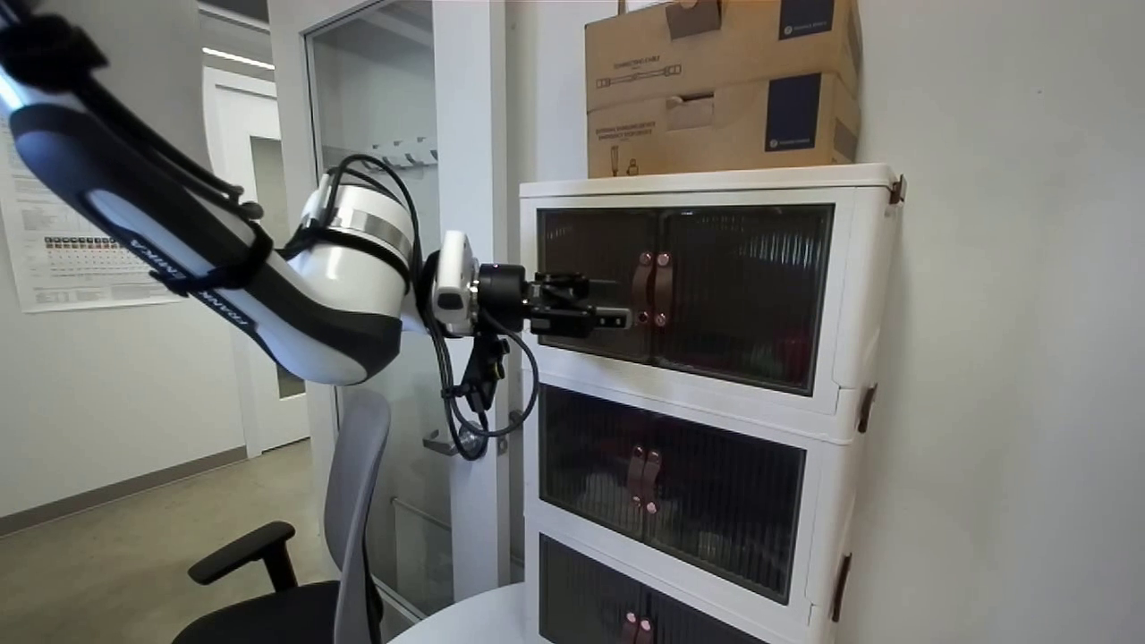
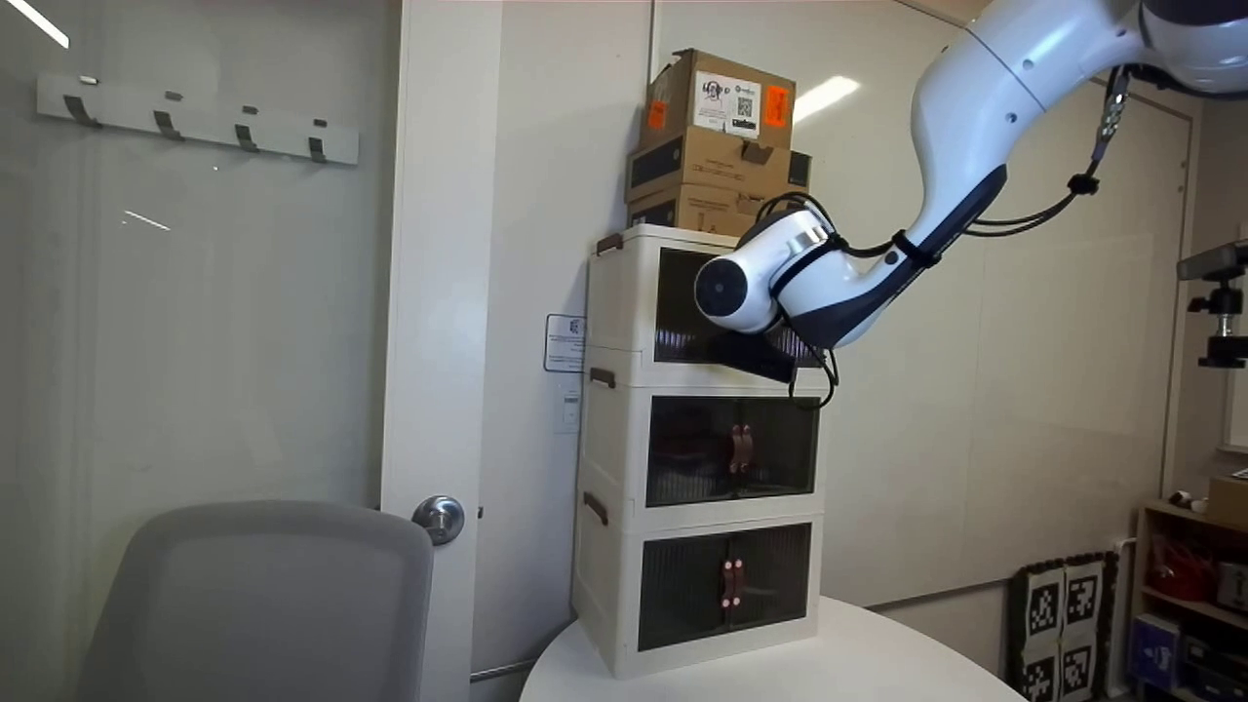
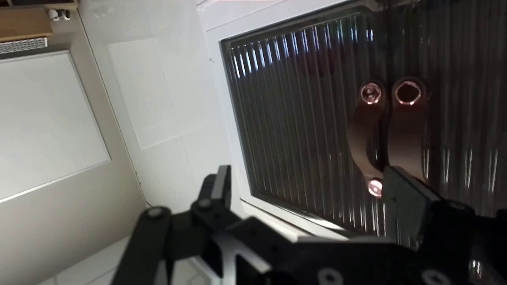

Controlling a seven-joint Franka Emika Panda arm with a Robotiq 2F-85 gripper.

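Note:
My gripper [image 1: 614, 302] hovers before the top section of the white stacked cabinet [image 1: 708, 406], level with its leather door handles. Its fingers [image 3: 405, 204] are spread wide and nothing sits between them. In the wrist view, two brown leather loop handles, the left one [image 3: 362, 135] and the right one [image 3: 406, 130], hang side by side with copper studs. One finger overlaps their lower end there; whether it touches them I cannot tell. Both dark ribbed doors [image 3: 294, 123] of this section are closed. In exterior view 2 the arm [image 2: 807, 263] hides most of the gripper.
Cardboard boxes [image 1: 719, 123] are stacked on the cabinet. Two lower sections [image 2: 731, 450] have similar closed doors. The cabinet stands on a round white table [image 2: 889, 655]. A grey office chair [image 1: 360, 494] is below the arm, beside a glass door [image 1: 376, 268].

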